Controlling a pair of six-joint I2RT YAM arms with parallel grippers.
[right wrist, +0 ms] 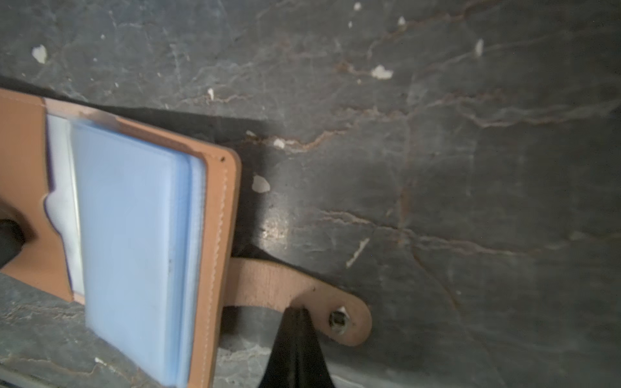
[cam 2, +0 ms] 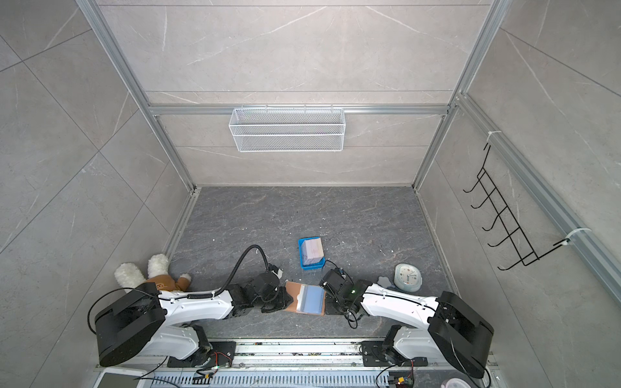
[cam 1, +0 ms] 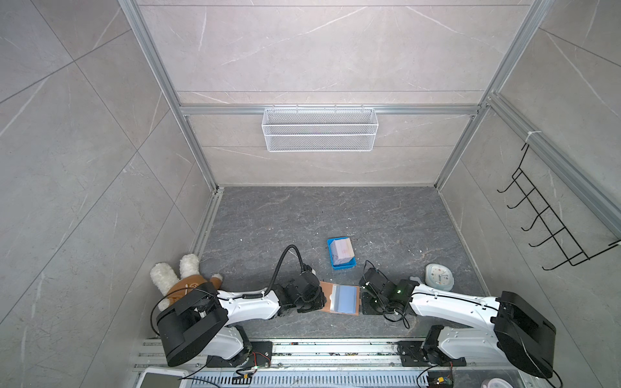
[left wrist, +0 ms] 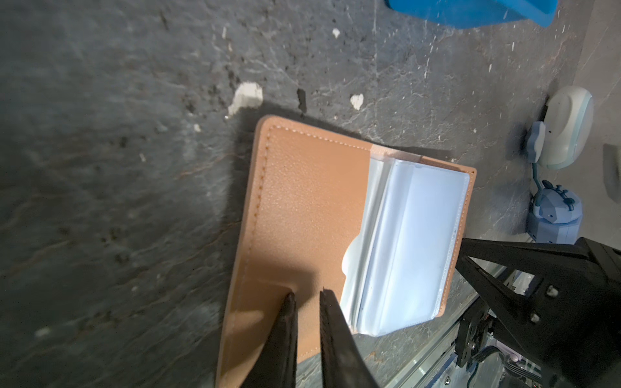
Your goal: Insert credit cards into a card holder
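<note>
The card holder, an open tan leather wallet (left wrist: 304, 200), lies on the grey floor between my grippers. Clear blue-white sleeves (left wrist: 420, 239) fill its right half, with a white strip (right wrist: 64, 187) beside them. My left gripper reaches over the left cover, its tips a narrow gap apart; whether leather is pinched between them does not show. My right gripper, shut with nothing visible between its fingers, is right of the wallet, its tips at the lower edge of the snap strap (right wrist: 278, 284). Stacked cards (cam 1: 343, 250) sit in a blue tray (cam 1: 335, 265).
A white scale-like device (cam 1: 439, 276) stands to the right. A plush toy (cam 1: 187, 278) leans beside the left arm. Behind the blue tray the floor is bare. A white wire basket (cam 1: 320, 129) hangs on the back wall.
</note>
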